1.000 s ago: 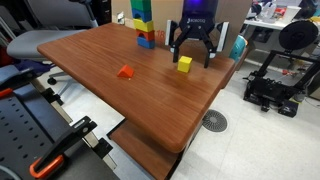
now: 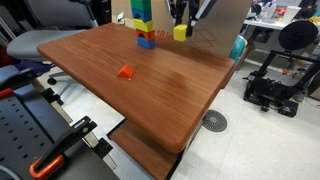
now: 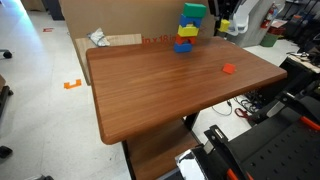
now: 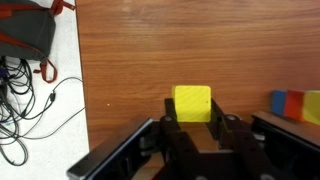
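Observation:
My gripper is shut on a yellow block (image 4: 192,102), held in the air above the wooden table. In exterior view 1 that yellow block (image 2: 180,33) hangs to the right of a stack of coloured blocks (image 2: 146,27). Blue, red and yellow blocks make up the stack, topped by a green one (image 3: 194,10) in exterior view 2. A small red-orange block (image 2: 125,72) lies apart on the table, nearer the front left in exterior view 1. At the wrist view's right edge, part of the stack (image 4: 296,104) shows.
Bare wooden tabletop (image 2: 165,100) spreads around the loose red-orange block. Beyond its edge, cables (image 4: 20,100) lie on the pale floor. A cardboard panel (image 3: 130,30) stands behind the table.
About a second ago the yellow block was at table level. It has since risen with my gripper, shifting slightly left in exterior view 1. The stack has not moved.

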